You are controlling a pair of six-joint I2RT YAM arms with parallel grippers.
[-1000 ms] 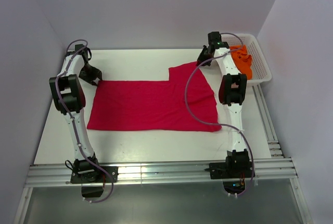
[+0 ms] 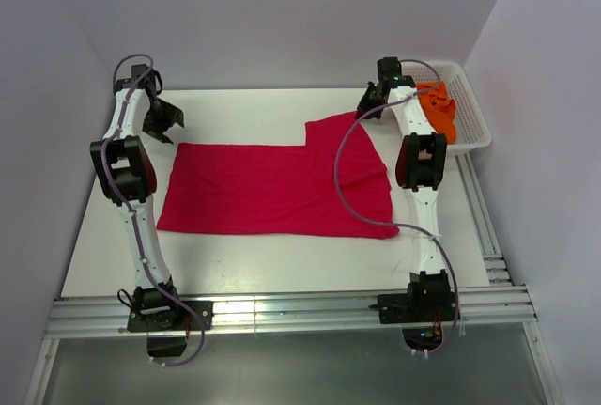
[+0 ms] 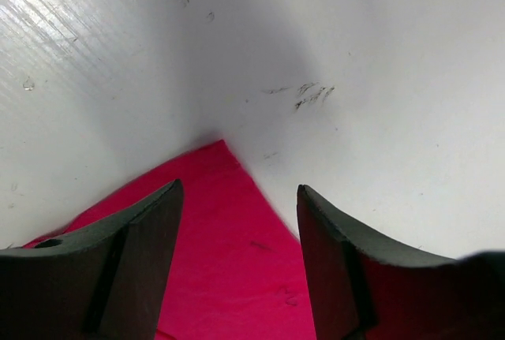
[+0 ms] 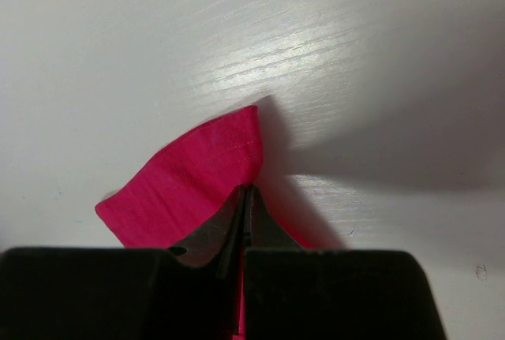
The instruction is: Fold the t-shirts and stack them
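A red T-shirt point(image 2: 263, 189) lies spread on the white table, its folded-over edge along the front and a sleeve sticking out at the back right. My left gripper point(image 2: 171, 125) hangs open just beyond its back-left corner; in the left wrist view that corner point(image 3: 222, 151) lies flat below the open fingers point(image 3: 239, 206). My right gripper point(image 2: 362, 110) is at the shirt's back-right corner, shut, with red cloth point(image 4: 197, 166) at its fingertips point(image 4: 251, 206); whether cloth is pinched between them is hard to tell.
A white basket point(image 2: 474, 123) holding orange cloth point(image 2: 441, 109) stands at the back right. Bare table point(image 2: 244, 114) shows behind the shirt and along the front edge.
My left gripper has lifted back and away from the shirt's back-left corner. The shirt shifted slightly toward the back about a second ago. The right arm is still.
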